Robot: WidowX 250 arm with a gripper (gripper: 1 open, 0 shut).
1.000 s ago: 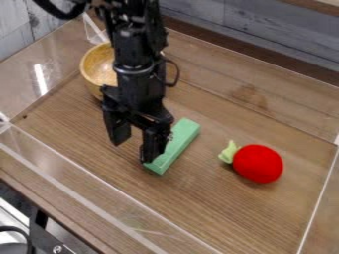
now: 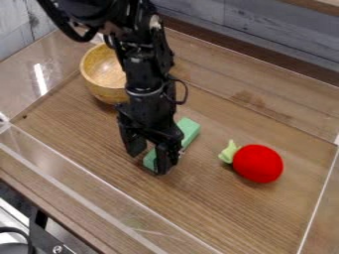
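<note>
My black gripper (image 2: pixel 150 149) is low over the wooden table, directly over a green oblong object (image 2: pixel 185 135), its dark fingers covering part of it. The fingers appear spread, one on either side of the green object; whether they touch it is unclear. A red tomato-like object (image 2: pixel 259 164) with a pale green stem lies to the right.
A yellow bowl (image 2: pixel 99 71) sits at the back left, partly behind the arm. The table (image 2: pixel 239 218) is clear at the front right and back right. A wall runs along the back.
Over the last second my gripper has come down and forward onto the green object, covering more of it. The red object and bowl have not moved.
</note>
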